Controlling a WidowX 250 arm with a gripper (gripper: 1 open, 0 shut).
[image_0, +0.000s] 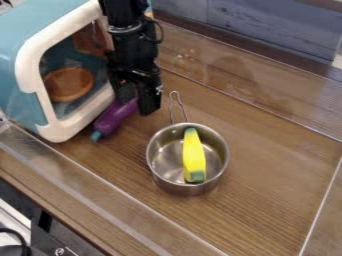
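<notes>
A black gripper (136, 92) hangs open just over a purple eggplant (115, 118), which lies on the wooden counter beside the front of the light-blue cabinet (30, 42); its fingers partly hide the eggplant's upper end. A steel pot (171, 170) with a long handle stands to the right, holding a yellow zucchini-like object (194, 151) with green ends. Inside the open cabinet sits a brown bowl (67, 82).
The wooden counter (274, 170) is clear to the right of and behind the pot. A wooden-plank wall (267, 35) runs along the back. The counter's front edge is at the lower left.
</notes>
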